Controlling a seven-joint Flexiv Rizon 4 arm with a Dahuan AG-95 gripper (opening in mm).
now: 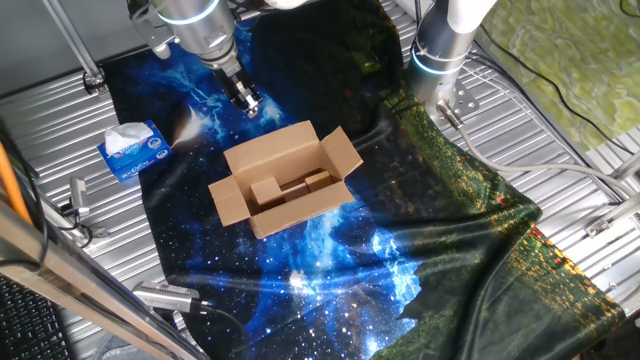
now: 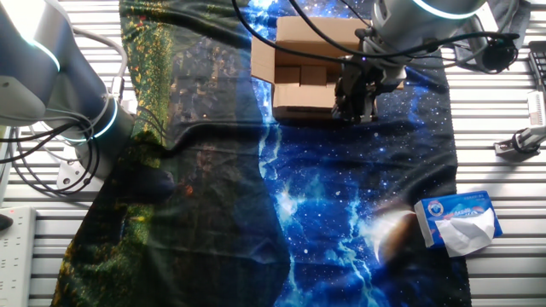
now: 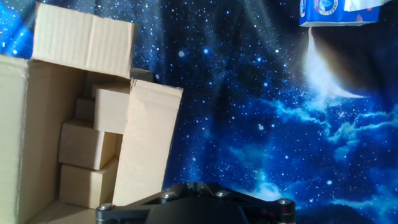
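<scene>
An open cardboard box (image 1: 305,212) rests on the galaxy-print cloth, its flaps folded outward. Several plain wood-coloured blocks lie inside it; one block (image 1: 266,190) shows at its left end, another block (image 1: 317,180) towards the right. Above the cloth, just outside the box, hangs my gripper (image 1: 250,106). In the wrist view the fingertips of the gripper meet, with nothing visible between them, and the box flap (image 3: 149,140) is to their left. From exterior view 2 the gripper (image 2: 357,112) covers part of the box (image 2: 303,101).
A blue tissue box (image 1: 135,155) stands at the cloth's left edge in exterior view 1. The base of my arm (image 1: 440,60) rises at the back right. Wrinkled dark cloth (image 1: 480,255) spreads right of the box. The cloth between tissue box and cardboard box is clear.
</scene>
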